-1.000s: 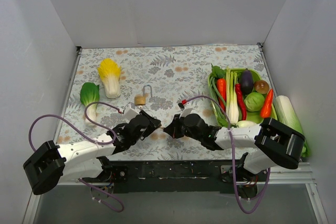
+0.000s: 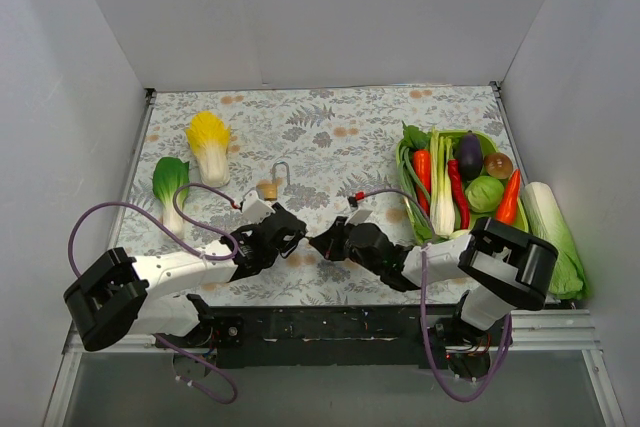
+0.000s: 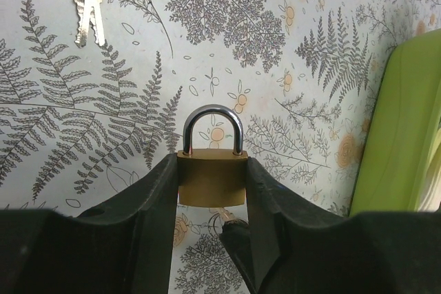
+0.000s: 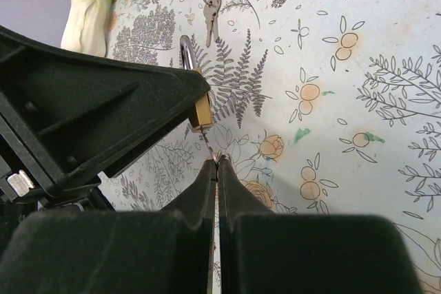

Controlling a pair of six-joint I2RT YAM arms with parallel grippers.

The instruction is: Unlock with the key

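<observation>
A brass padlock (image 3: 212, 185) with a closed steel shackle is held between the fingers of my left gripper, shackle pointing away from it. In the right wrist view the same padlock (image 4: 204, 113) shows edge-on beside the left gripper's dark finger (image 4: 103, 111). My right gripper is shut on a thin key (image 4: 209, 145), whose blade reaches the padlock's underside. How far the blade goes in cannot be made out. From above, the left gripper (image 2: 298, 237) and right gripper (image 2: 314, 241) meet almost tip to tip.
Another padlock (image 2: 268, 190), its shackle open, lies behind the grippers; loose keys (image 3: 89, 8) on a ring lie by it. Bok choy (image 2: 172, 192) and a yellow-topped cabbage (image 2: 210, 152) are at left. A green vegetable basket (image 2: 410, 209) stands right. The back middle is clear.
The left arm has shifted slightly right and its gripper has turned a little. My right arm has swung a bit toward the back, its tip now closer to the left gripper.
</observation>
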